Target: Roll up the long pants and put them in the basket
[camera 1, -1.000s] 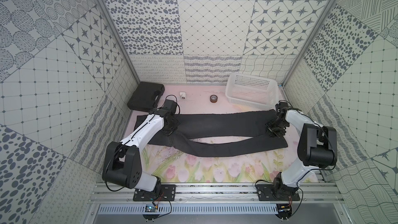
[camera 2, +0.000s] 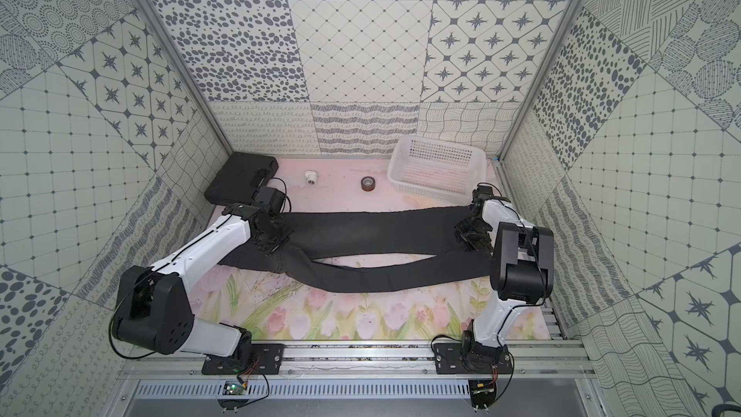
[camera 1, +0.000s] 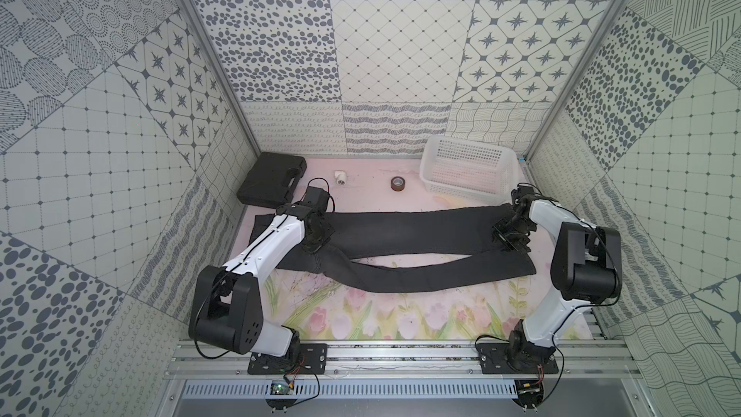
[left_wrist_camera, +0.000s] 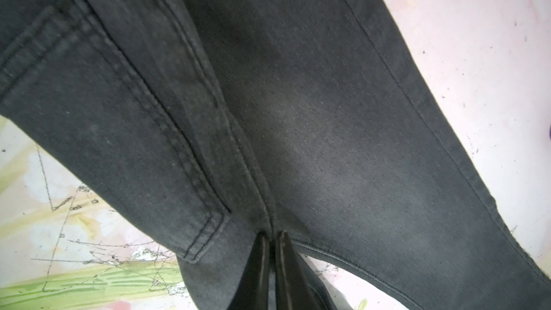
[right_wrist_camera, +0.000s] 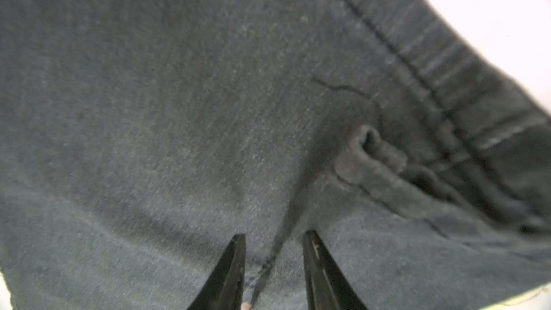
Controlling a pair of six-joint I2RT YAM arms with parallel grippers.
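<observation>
Dark grey long pants (camera 1: 417, 231) lie stretched across the table, legs parted by a narrow gap, with the leg ends at the right. Toward the left end, my left gripper is shut at the crotch, and a ridge of cloth runs into its fingertips. A pocket (left_wrist_camera: 109, 103) shows beside that ridge. Over the leg ends hovers my right gripper, its fingers (right_wrist_camera: 229, 272) apart. Below them a cloth edge passes between the two fingers, and a raised hem fold (right_wrist_camera: 396, 189) lies just beyond. The arms hide parts of the pants in both top views.
A white basket (camera 1: 471, 170) stands at the back right, close behind the pants. A tape roll (camera 1: 397, 183), a small white item (camera 1: 340, 177) and a black case (camera 1: 270, 179) sit along the back. The flowered front strip of table is clear.
My right arm has shifted slightly left over the leg ends. The left arm and the pants look almost unchanged.
</observation>
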